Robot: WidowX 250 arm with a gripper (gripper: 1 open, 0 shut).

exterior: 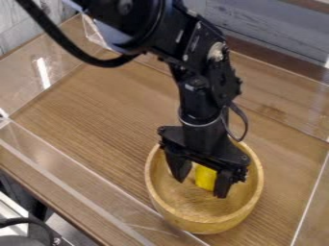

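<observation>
A black robot gripper (201,169) points down into a round tan bowl (193,213) at the lower middle of the table. Its two fingers stand apart, open, one on either side of a yellow object (206,177) lying in the bowl. The gripper partly hides that object, and I cannot tell whether the fingers touch it.
Bare wooden table (84,115) spreads to the left and behind the bowl. A pale wall runs along the back. Black cables show at the lower left, beyond the table's edge.
</observation>
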